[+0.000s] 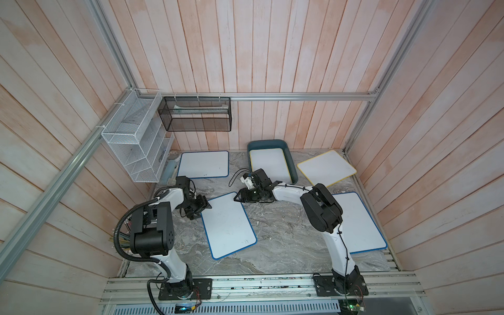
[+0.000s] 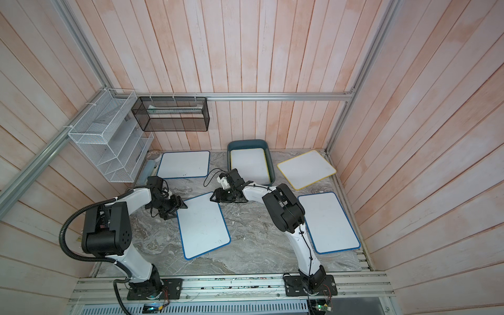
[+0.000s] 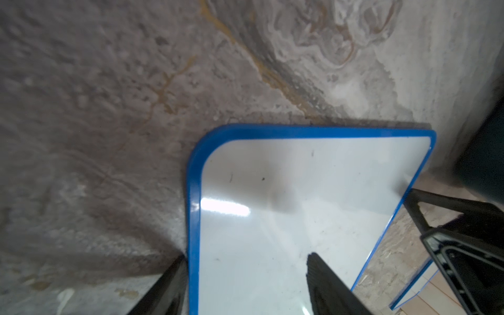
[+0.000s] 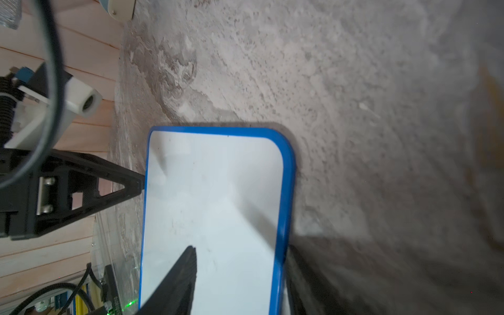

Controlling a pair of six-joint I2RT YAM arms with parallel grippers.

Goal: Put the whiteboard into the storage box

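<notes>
Between my two arms a white whiteboard with a blue rim point(image 1: 229, 225) lies slightly turned on the table. My left gripper is open at its left edge: one finger point(image 3: 169, 288) stands just outside the blue rim, the other over the white face. At the opposite edge my right gripper is also open, with the rim between its fingers; the outer finger point(image 4: 302, 278) is close against the blue edge. Whether the fingers touch the board cannot be told. Behind the right gripper, the dark teal storage box point(image 1: 292, 167) holds a yellow-rimmed whiteboard point(image 1: 268, 163).
A blue-rimmed whiteboard point(image 1: 203, 164) lies at the back left, a yellow-rimmed one point(image 1: 326, 168) at the back right, another blue-rimmed one point(image 1: 359, 223) at the right. A black wire basket point(image 1: 195, 124) and white wire shelves point(image 1: 137, 134) hang above. Bare table lies right of the middle board.
</notes>
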